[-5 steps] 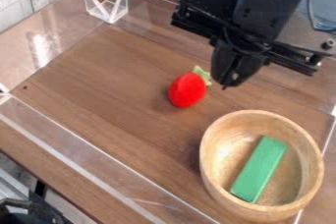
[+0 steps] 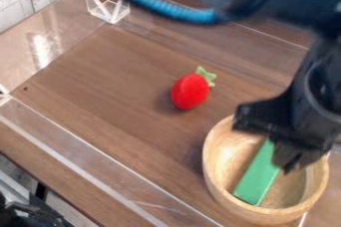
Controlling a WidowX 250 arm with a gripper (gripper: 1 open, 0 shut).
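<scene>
My gripper (image 2: 286,131) is a large dark, blurred shape at the right, low over a wooden bowl (image 2: 220,176) and covering its back part. A green block (image 2: 256,179) lies inside the bowl, its upper end under the gripper. The fingers are too blurred to tell how they stand or whether anything is between them. A red strawberry-like object (image 2: 189,92) with a pale green top lies on the wooden table (image 2: 107,92), left of and behind the bowl.
Clear plastic edging (image 2: 107,161) runs along the table's front left. A clear plastic bracket (image 2: 107,7) stands at the back left. The left and middle of the table are bare except for the red object.
My gripper has moved down and toward the front, from above and behind the bowl to over it, now covering part of it and the block. The red object has stayed put.
</scene>
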